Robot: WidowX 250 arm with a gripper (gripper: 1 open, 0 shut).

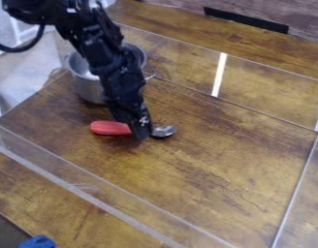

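My black gripper (140, 128) is low over a red-handled spoon lying on the wooden table, its fingers around the handle near where it meets the metal head. The red handle (110, 127) shows to the left of the fingers and the silver head (166, 130) to the right. Whether the fingers are closed on it is unclear.
A steel pot (84, 79) stands behind the arm at the left. The wooden table (227, 174) is clear to the right and front. A blue object (36, 241) lies at the bottom left corner, outside the clear barrier.
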